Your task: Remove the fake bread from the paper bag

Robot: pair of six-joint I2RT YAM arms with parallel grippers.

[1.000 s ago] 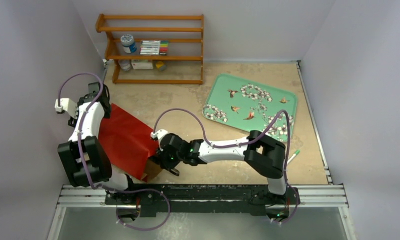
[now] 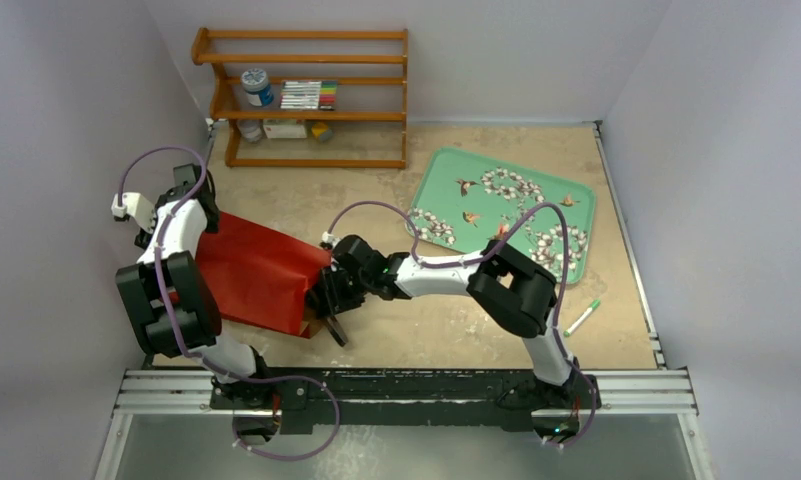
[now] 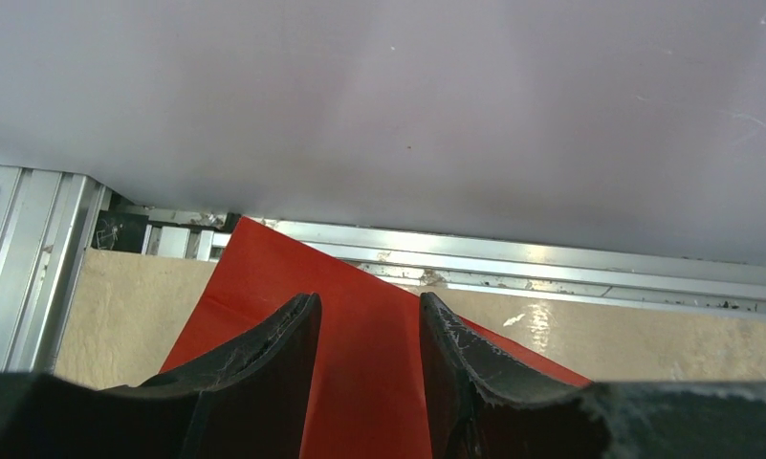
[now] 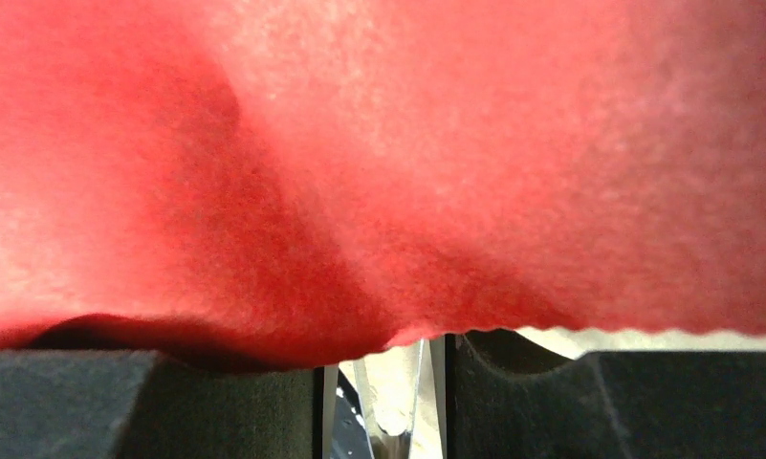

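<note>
The red paper bag (image 2: 258,272) lies on its side at the table's left. Its mouth, brown inside, faces right, partly covered by my right gripper (image 2: 328,312). In the right wrist view red paper (image 4: 407,172) fills most of the picture, its edge just above my spread fingers (image 4: 513,406). They are open, with light table surface showing through the gap. In the left wrist view my left gripper has its fingers parted over the bag's closed end (image 3: 360,354), gripping nothing that I can see. No fake bread shows in any view.
A green floral tray (image 2: 456,170) lies at the back right, a green-capped marker (image 2: 582,317) in front of it. The wooden shelf (image 2: 316,115) stands at the back left. Between bag and tray the table is clear. A wall runs close beside my left arm.
My right gripper is now a little farther right and toward the back of the table than a second ago, at the bag's mouth. The bag's mouth end has swung rightward and away from the front edge. The left arm has barely shifted.
</note>
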